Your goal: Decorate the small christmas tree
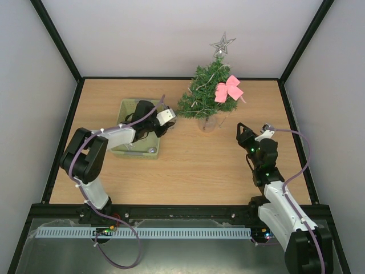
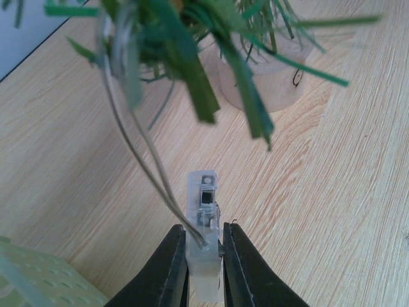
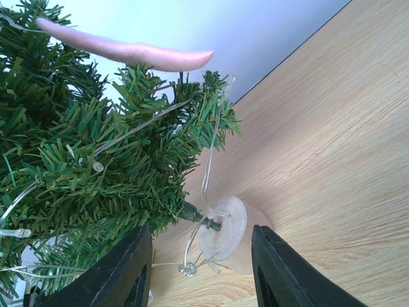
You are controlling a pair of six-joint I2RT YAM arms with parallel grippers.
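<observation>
The small green tree (image 1: pixel 206 88) stands upright at the back, with a pink bow (image 1: pixel 228 90) on its right side and a silver star (image 1: pixel 222 43) at the top. Light wires run through its branches. In the left wrist view my left gripper is shut on a small clear battery box (image 2: pixel 203 192), whose thin wires lead up into the branches. That box sits left of the tree's round base (image 2: pixel 265 80). To the right of the tree my right gripper is open; a wire with a small clear bulb (image 3: pixel 187 268) shows between its fingers, apparently beyond them.
A pale green basket (image 1: pixel 130 153) lies under the left arm, with a shiny ornament (image 1: pixel 152 150) inside. Bare wooden table (image 1: pixel 194 171) stretches across the front and middle. Walls close off the back and both sides.
</observation>
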